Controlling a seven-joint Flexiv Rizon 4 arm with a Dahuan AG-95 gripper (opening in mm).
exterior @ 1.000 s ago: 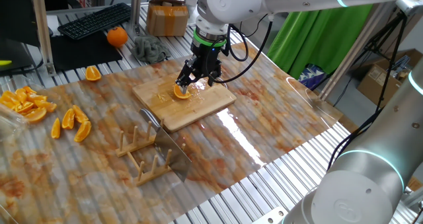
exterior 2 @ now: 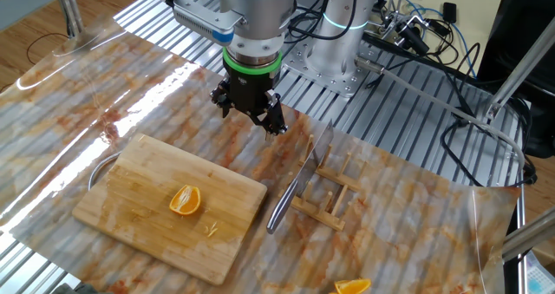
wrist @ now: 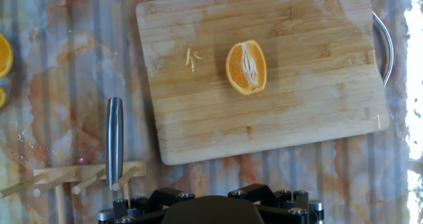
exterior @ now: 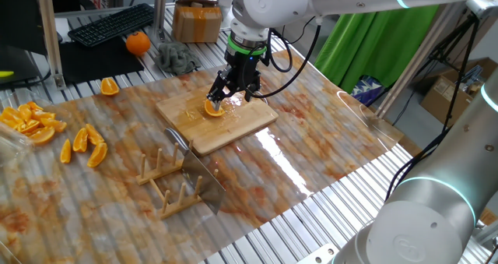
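A cut orange piece (exterior 2: 185, 199) rests on the wooden cutting board (exterior 2: 143, 233), flesh showing, with a few pale bits (wrist: 192, 58) beside it. My gripper (exterior 2: 250, 120) hangs above the table beyond the board's edge, clear of the orange. Its two fingers stand apart at the bottom of the wrist view, and nothing shows between them, so the gripper is open. A knife with a metal handle (wrist: 114, 138) stands in a wooden peg rack (exterior 2: 328, 216), its blade (exterior: 204, 178) upright among the pegs. Exterior view 1 shows the gripper partly overlapping the orange piece.
Several orange wedges (exterior: 96, 155) lie left of the rack, near a larger heap (exterior: 29, 124). One more wedge (exterior: 109, 86) sits farther back. At the rear are a whole orange (exterior: 138, 44), a keyboard (exterior: 111, 25) and a cardboard box (exterior: 195, 21). The marbled sheet right of the board is bare.
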